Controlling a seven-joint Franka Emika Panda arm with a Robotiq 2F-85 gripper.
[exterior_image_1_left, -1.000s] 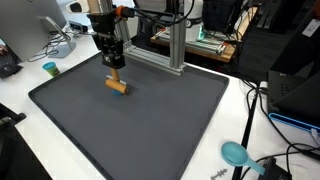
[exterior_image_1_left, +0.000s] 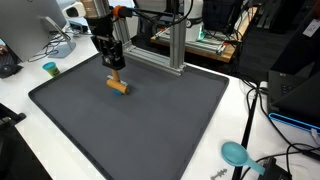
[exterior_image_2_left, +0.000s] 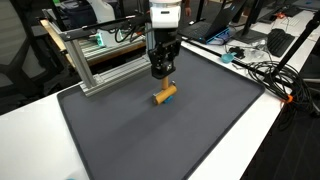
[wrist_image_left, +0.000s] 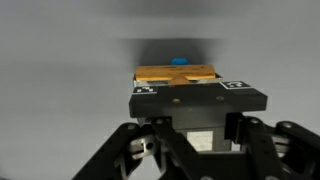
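Observation:
A wooden mallet-like piece hangs under my gripper (exterior_image_1_left: 115, 66), its orange-brown head (exterior_image_1_left: 118, 86) lying crosswise and low over the dark board. The short upright handle (exterior_image_2_left: 165, 84) runs up between the fingers, and my gripper (exterior_image_2_left: 163, 70) is shut on it. Seen from the wrist, the wooden head (wrist_image_left: 175, 72) stretches across just beyond the black, tag-marked fingers (wrist_image_left: 235, 87). A small blue thing (wrist_image_left: 179, 61) shows beside the head, partly hidden; whether it is part of the piece or separate, I cannot tell. Contact between head and board is also unclear.
The dark board (exterior_image_1_left: 150, 125) is mostly bare around the piece. A metal rail frame (exterior_image_1_left: 160, 63) stands at its back. A green-blue cup (exterior_image_1_left: 51, 69) sits beyond the board, and a turquoise round object (exterior_image_1_left: 238, 155) lies at the near right.
The gripper stays nearly in place with the piece held. The head shifts slightly, and a bit of blue still shows under its middle in exterior view 1.

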